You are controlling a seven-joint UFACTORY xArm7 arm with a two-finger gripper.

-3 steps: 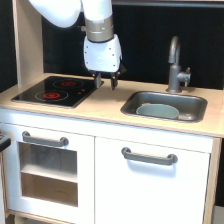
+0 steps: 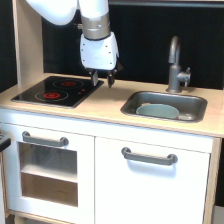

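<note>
My gripper [image 2: 103,76] hangs from the white and grey arm over the counter, at the right back corner of the black cooktop [image 2: 57,93]. Its two dark fingers look apart, with nothing visible between them. A grey-green oval item [image 2: 157,111] lies in the sink [image 2: 190,102], to the right of the gripper.
A faucet [image 2: 175,62] rises behind the sink. The wooden counter [image 2: 111,109] is bare between cooktop and sink. Below are white cabinet doors with grey handles and an open-looking left compartment.
The arm and gripper have moved slightly to the left. The cooktop, sink and item in it look the same.
</note>
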